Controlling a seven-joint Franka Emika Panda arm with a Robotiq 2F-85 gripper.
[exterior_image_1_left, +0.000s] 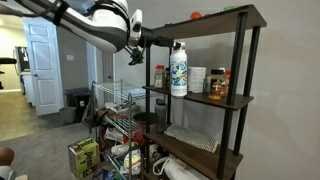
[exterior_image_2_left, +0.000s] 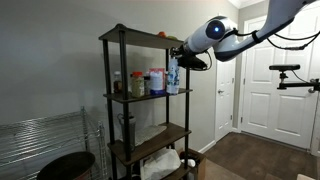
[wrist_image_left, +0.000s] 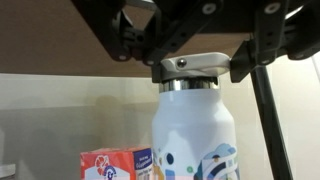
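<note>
My gripper is shut on the white cap loop of a tall water bottle (wrist_image_left: 197, 135), which is white with blue and coloured prints. In exterior view 1 the bottle (exterior_image_1_left: 179, 76) hangs upright at the front left of the dark shelf unit, around the height of its middle board (exterior_image_1_left: 218, 99). Exterior view 2 has the bottle (exterior_image_2_left: 172, 76) near the right-hand posts, under the arm's end. Whether its base touches the board cannot be made out.
Jars (exterior_image_1_left: 219, 83) and a stack of white containers (exterior_image_1_left: 197, 79) share the middle board. Close above the gripper is the underside of the top board (wrist_image_left: 60, 45). A red and white box (wrist_image_left: 115, 163) appears behind the bottle. A wire rack (exterior_image_1_left: 122, 95) stands left of the unit.
</note>
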